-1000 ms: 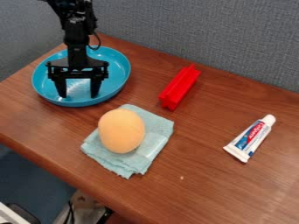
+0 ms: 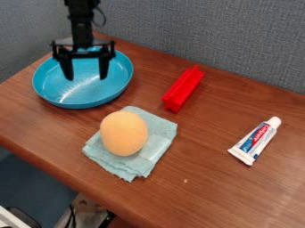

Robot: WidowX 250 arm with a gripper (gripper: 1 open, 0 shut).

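My black gripper (image 2: 85, 62) hangs over the blue round tray (image 2: 89, 96) at the upper left of the table, its fingers open and apart, with nothing visible between them. The tray's floor below looks empty, though the gripper hides part of it.
An orange ball-like object (image 2: 124, 133) rests on a folded light-blue cloth (image 2: 156, 142) at the front middle. A red bar (image 2: 184, 88) lies right of the tray, and a toothpaste tube (image 2: 255, 140) lies at the right. The right part of the wooden table (image 2: 226, 196) is largely clear.
My gripper has risen from low in the tray to higher over it, toward the back. The other objects have not moved.
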